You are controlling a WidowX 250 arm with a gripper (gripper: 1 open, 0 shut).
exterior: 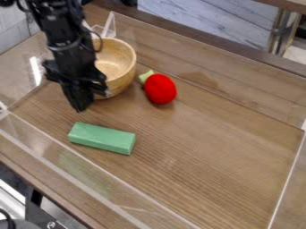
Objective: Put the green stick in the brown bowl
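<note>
The green stick (pixel 102 138), a flat block, lies on the wooden table towards the front left, outside the bowl. Behind it, the round tan-brown bowl (pixel 123 59) is partly covered by the black arm. My gripper (pixel 89 98) hangs by the bowl's front left side, above and behind the stick and apart from it. It holds no stick. Its dark fingers are too small and blurred to show how far apart they are.
A red object (pixel 159 89) with a green end lies just right of the bowl. The table (pixel 216 134) is bare across the middle and right. A raised edge borders it at the left.
</note>
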